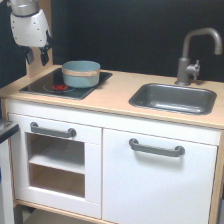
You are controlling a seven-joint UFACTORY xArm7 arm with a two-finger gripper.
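My gripper (29, 55) hangs at the upper left, above and left of the stove; its fingers are small and dark, so I cannot tell whether they are open or shut. A blue-grey pot (81, 74) with a wooden-coloured band sits on the black cooktop (48, 86), apart from the gripper.
A steel sink (172, 98) with a grey faucet (186, 60) is on the right of the wooden counter (120, 95). Below are a white cabinet door (155, 190) and an open shelf compartment (57, 153). An appliance edge or open door stands at the lower left.
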